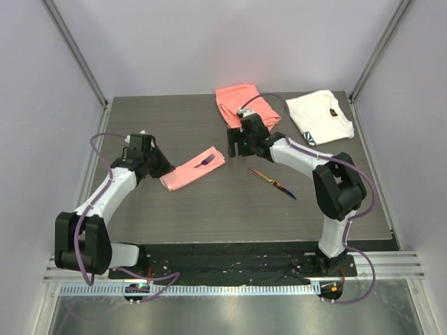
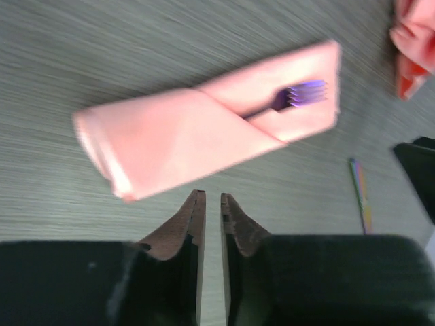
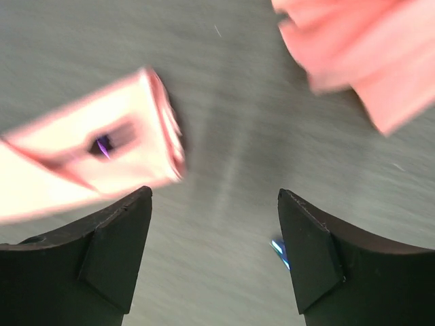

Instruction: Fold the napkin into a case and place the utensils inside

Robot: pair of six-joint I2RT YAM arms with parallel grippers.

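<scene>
The pink napkin (image 1: 186, 174) lies folded into a long pocket, with a purple fork (image 2: 304, 92) tucked in, tines showing at its right part. My left gripper (image 1: 165, 169) hangs above the napkin's left end; in the left wrist view its fingers stand close together, a narrow gap between them and nothing visible in it. My right gripper (image 1: 236, 151) is open above the table just beyond the napkin's right end, empty. A rainbow-coloured utensil (image 1: 271, 183) lies on the bare table to the right, also partly visible in the right wrist view.
A pile of pink napkins (image 1: 244, 103) lies at the back middle, and a white cloth (image 1: 318, 115) with a small dark item at the back right. The front of the table (image 1: 209, 216) is clear.
</scene>
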